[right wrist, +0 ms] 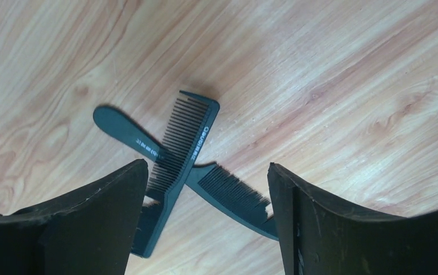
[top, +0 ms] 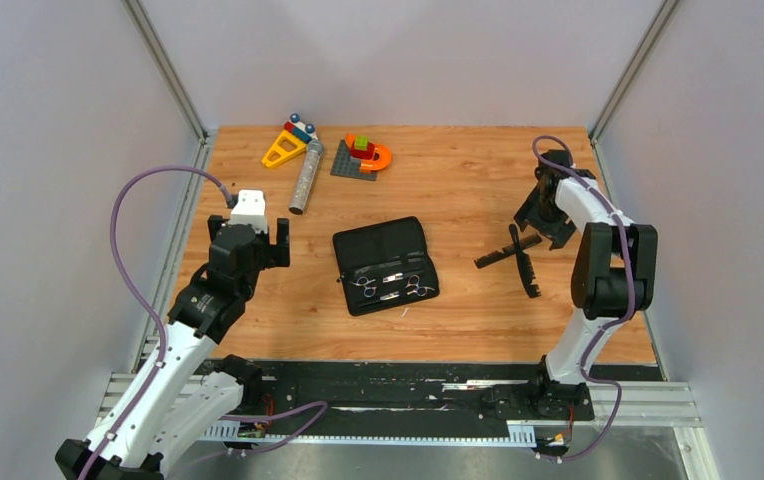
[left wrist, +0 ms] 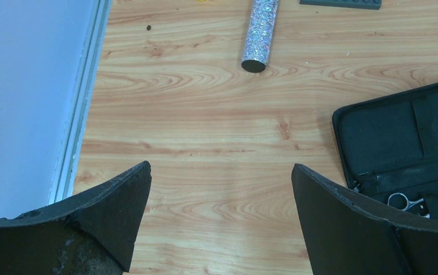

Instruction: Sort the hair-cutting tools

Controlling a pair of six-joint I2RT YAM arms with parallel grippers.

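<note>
Two black combs lie crossed on the wood at the right: a straight comb [right wrist: 185, 134] across a handled comb [right wrist: 231, 197]. Above them my right gripper is open, nothing held between its fingers. An open black case [top: 386, 265] lies mid-table, with scissors [top: 365, 285] and other slim tools in its loops; part of it shows in the left wrist view. My left gripper is open and empty over the table left of the case.
At the back left stand a yellow toy [top: 280, 150], a glittery cylinder [top: 306, 180] and a grey baseplate [top: 353, 170] with bricks. The back right and the front strip of table are clear.
</note>
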